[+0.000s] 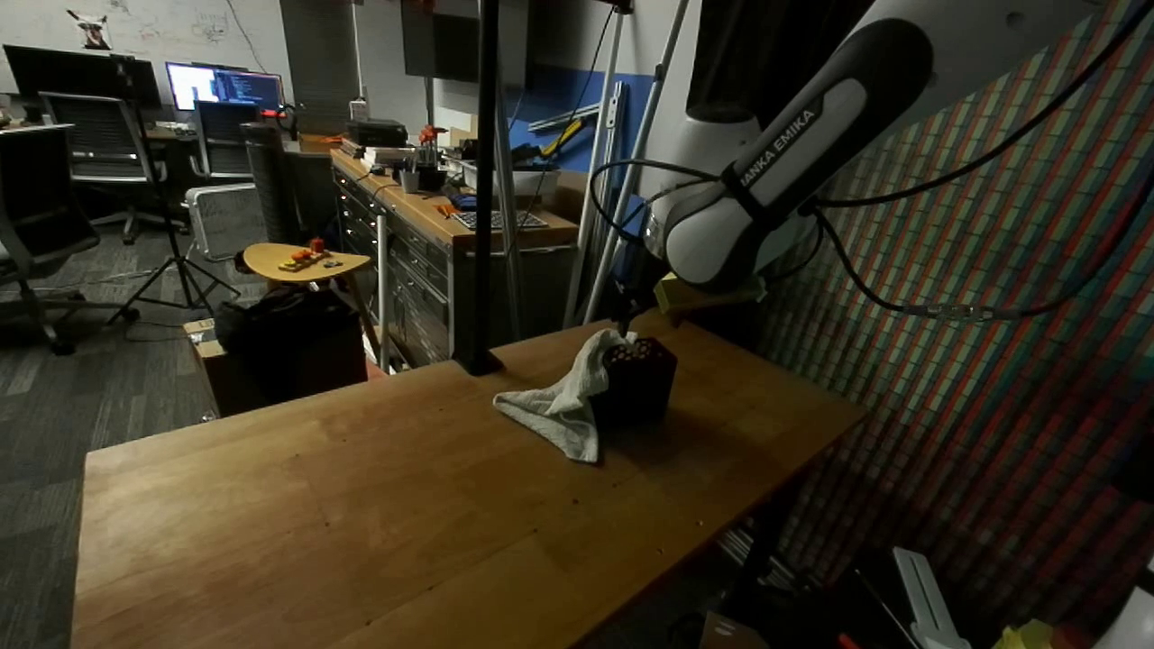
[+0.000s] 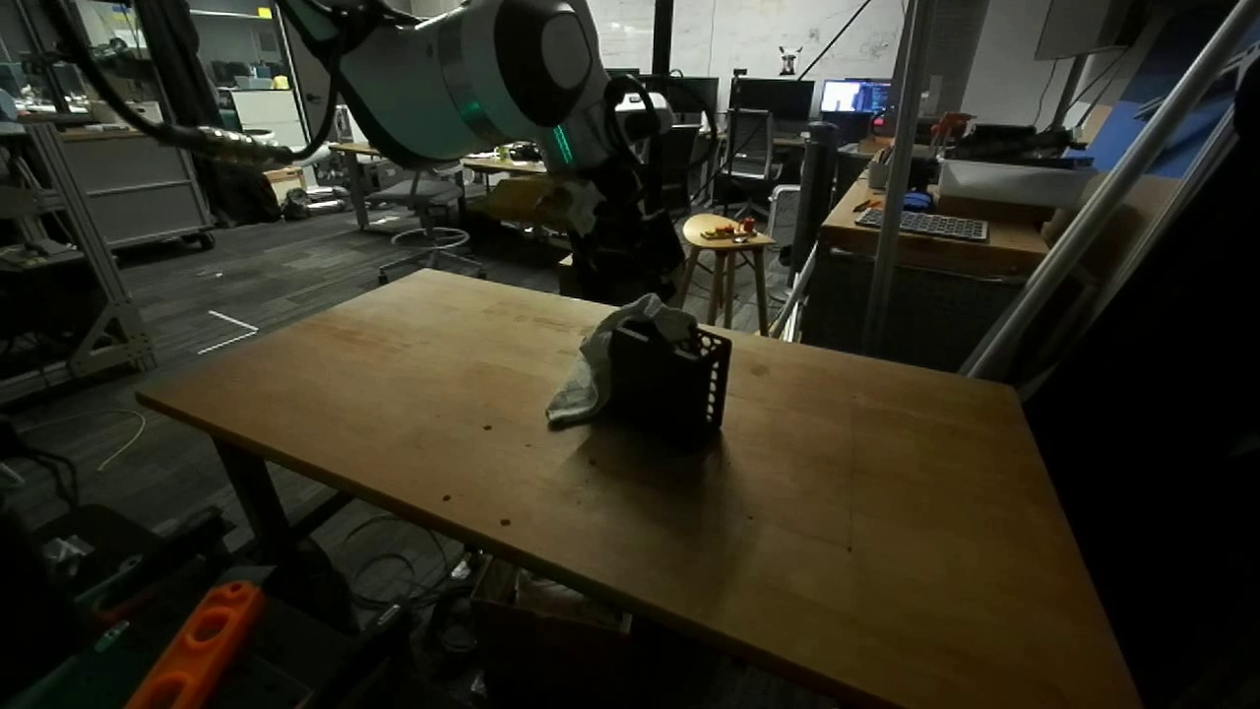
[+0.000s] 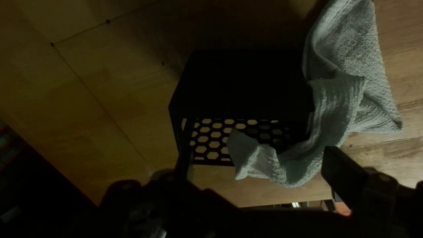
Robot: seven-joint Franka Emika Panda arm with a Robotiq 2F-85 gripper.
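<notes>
A black box with honeycomb holes (image 1: 640,384) stands on the wooden table. Draped over its side is a grey-white towel (image 1: 562,401), one end spread on the tabletop and the other reaching over the box's rim. From the wrist view, the towel (image 3: 337,103) hangs along the right of the box (image 3: 242,83), its tip lying across the open, perforated end. My gripper is open, its fingers wide apart, with no grip on the towel. In exterior view 1 the dark gripper (image 1: 625,308) is above and behind the box; its fingertips are hard to make out there.
Most of the table (image 2: 850,496) is bare around the box. A black upright post (image 1: 482,216) rises at the table's back edge. Beyond it are a small stool (image 1: 306,263) and a workbench (image 1: 454,211).
</notes>
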